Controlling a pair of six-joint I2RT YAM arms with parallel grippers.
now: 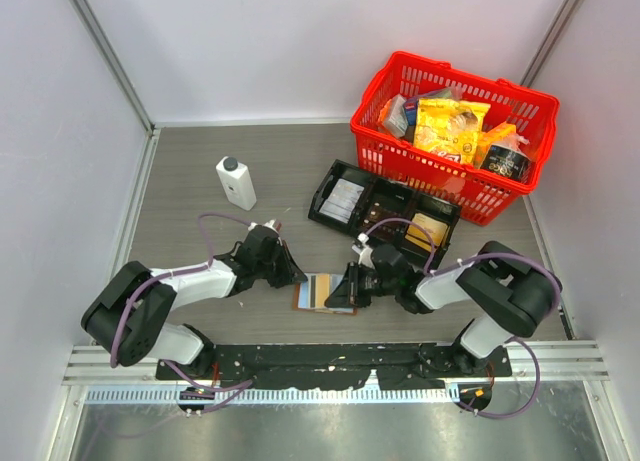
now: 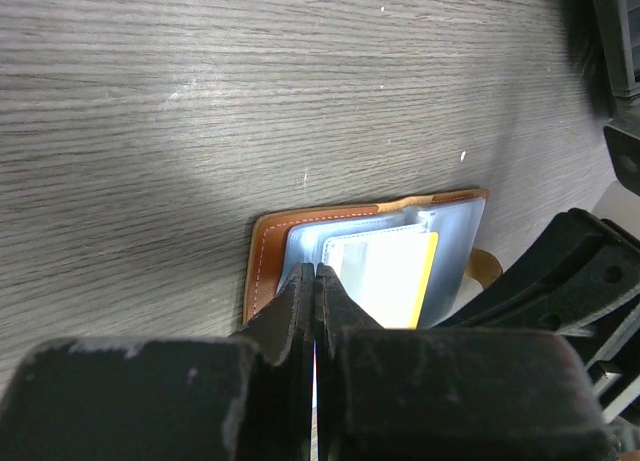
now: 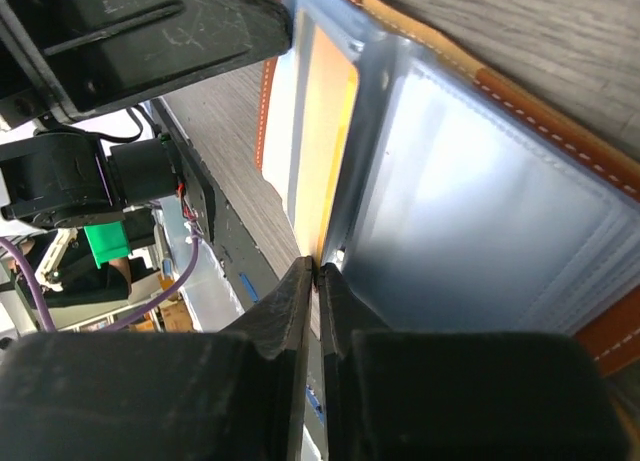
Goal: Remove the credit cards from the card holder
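The card holder point(image 1: 318, 291) lies open on the table, brown-edged with clear blue sleeves point(image 3: 490, 211); a white and yellow card point(image 2: 376, 276) sits in a sleeve. My left gripper is shut at the holder's left part, nothing visible between its fingers. My right gripper is over the holder with its fingertips close together at the lower edge of the yellow card point(image 3: 325, 141); whether they grip it I cannot tell.
A black compartment box point(image 1: 329, 209) lies behind the holder, with a red basket point(image 1: 460, 186) of packages at the back right. A white bottle point(image 1: 236, 186) stands at back left. Bare table surrounds the holder's left side.
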